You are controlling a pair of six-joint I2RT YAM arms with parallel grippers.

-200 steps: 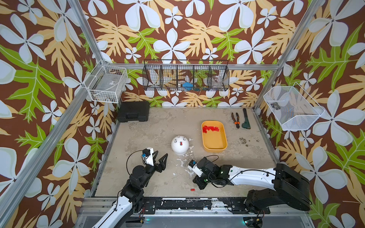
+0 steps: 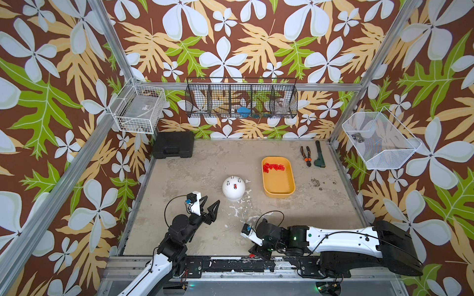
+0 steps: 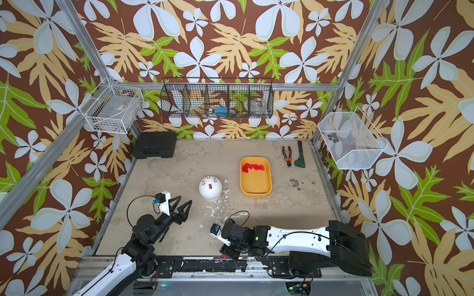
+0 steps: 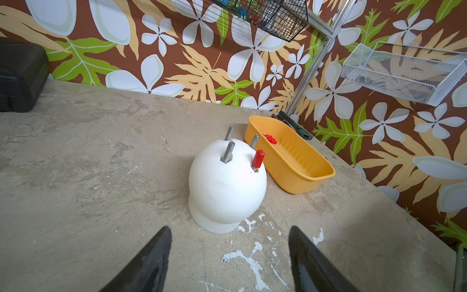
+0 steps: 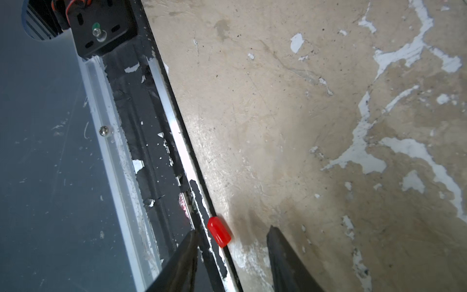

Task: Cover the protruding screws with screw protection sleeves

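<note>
The white dome (image 4: 226, 187) stands mid-table with several protruding screws on top; one bears a red sleeve (image 4: 258, 159), while bare threads show on the others, such as the back screw. A loose red sleeve (image 5: 219, 231) lies at the table's front edge, against the metal rail. My right gripper is low over that edge, its fingers apart, the sleeve beyond the tips and nearer the left finger, nothing held. Left of the dome, my left gripper has its fingers apart with nothing between them. More red sleeves (image 2: 273, 167) lie inside the yellow bin (image 2: 279, 190).
Pliers (image 2: 306, 156) and a dark green tool (image 2: 319, 155) lie at the back right. A black case (image 2: 173, 144) sits at the back left. Past the front rail (image 5: 180, 141) the table drops away. Bare table surrounds the dome.
The loose red sleeve has shifted from the open table toward the front edge. My right gripper has moved toward that edge, near the sleeve. The left arm has barely moved.
</note>
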